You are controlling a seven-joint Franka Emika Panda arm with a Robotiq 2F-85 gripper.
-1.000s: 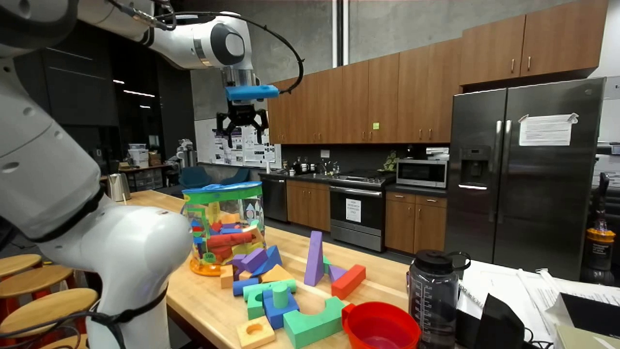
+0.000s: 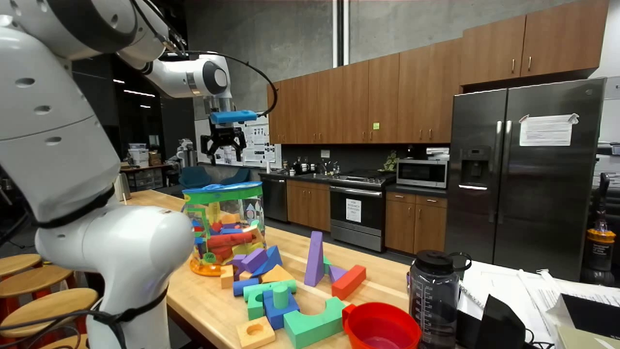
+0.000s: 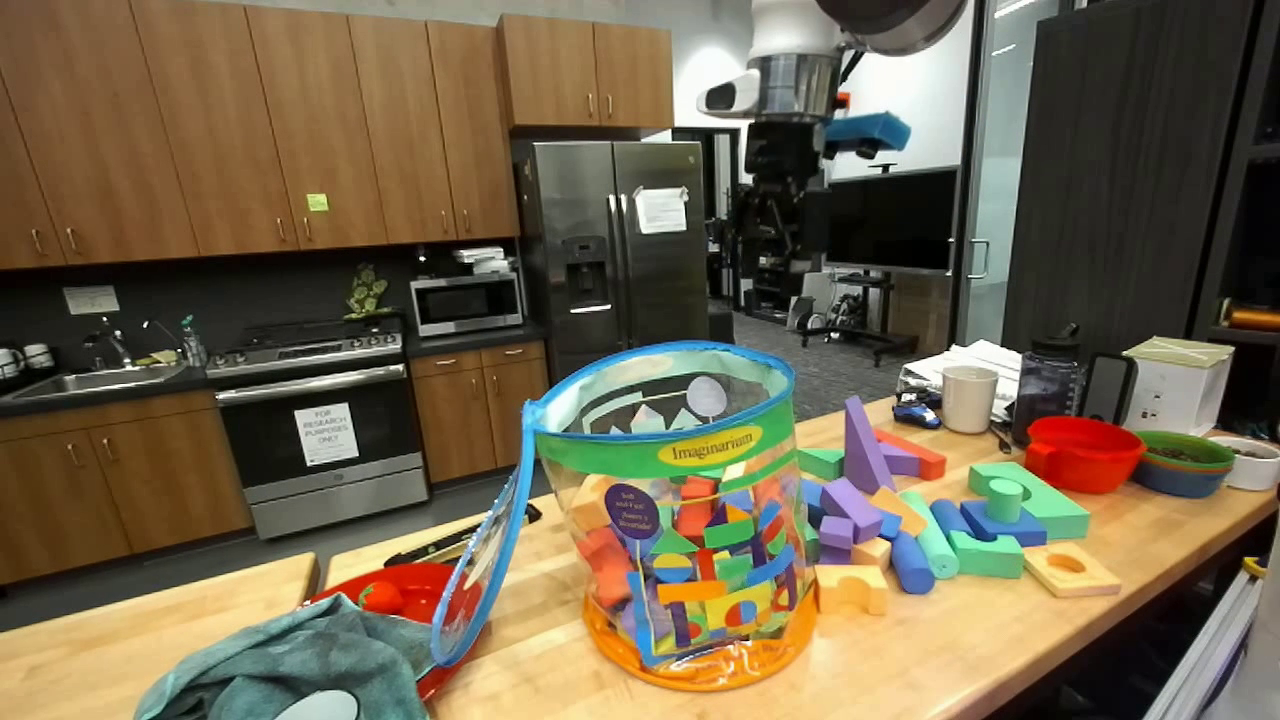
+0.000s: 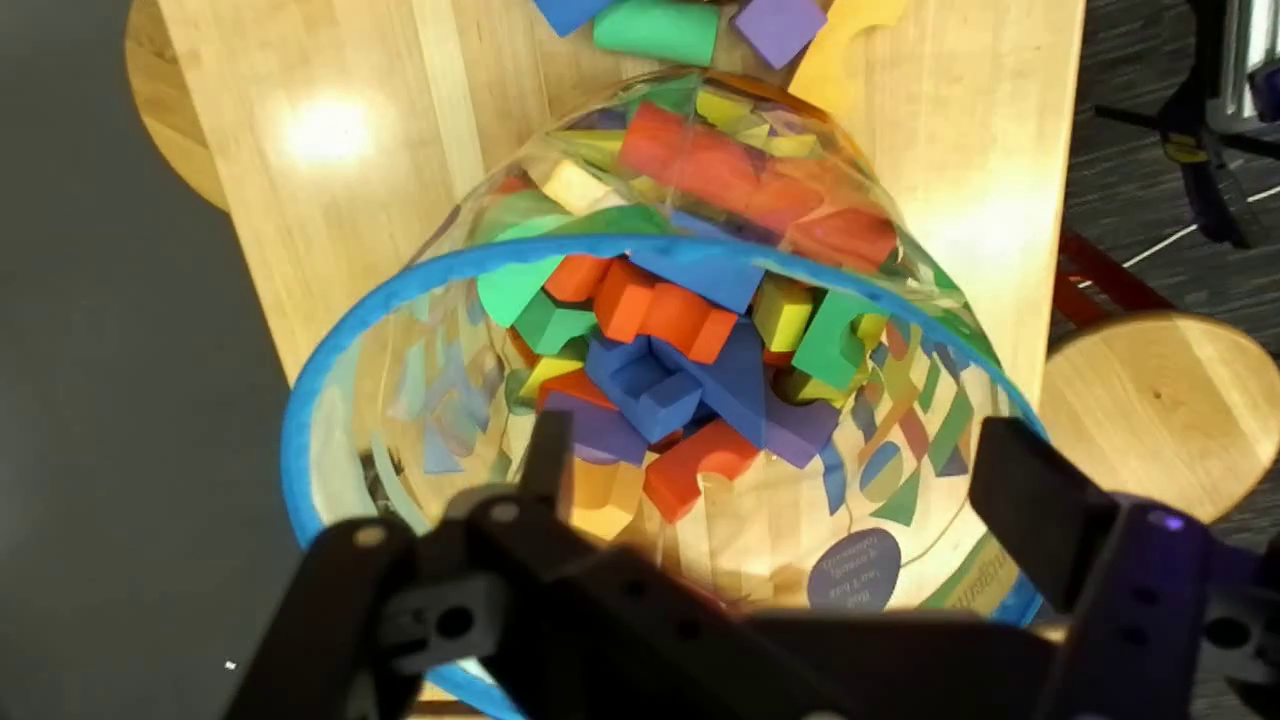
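Observation:
A clear round bag (image 3: 666, 452) with a blue rim and an orange base stands on the wooden counter, its lid folded back to one side. Inside it lies a heap of coloured blocks (image 4: 672, 360). Above the bag's mouth hangs my gripper (image 2: 224, 152), open, with its fingers (image 4: 1032, 510) wide apart and nothing between them. Loose blocks lie beside the bag, among them a tall purple wedge (image 2: 314, 259), a green arch (image 2: 317, 323), a red block (image 2: 349, 282) and a tan block with a hole (image 3: 1070, 569).
Past the loose blocks are a red cup (image 2: 383, 326), a black-lidded bottle (image 2: 434, 296) and stacked bowls (image 3: 1182, 462). On the bag's other side sit a red dish (image 3: 414, 588) and a teal cloth (image 3: 300, 660). Stools (image 2: 43, 278) line the counter's edge.
My gripper has moved left and down in exterior view 1, closer over the bag's mouth. It stands open in both frames, and the blocks and bag have not moved.

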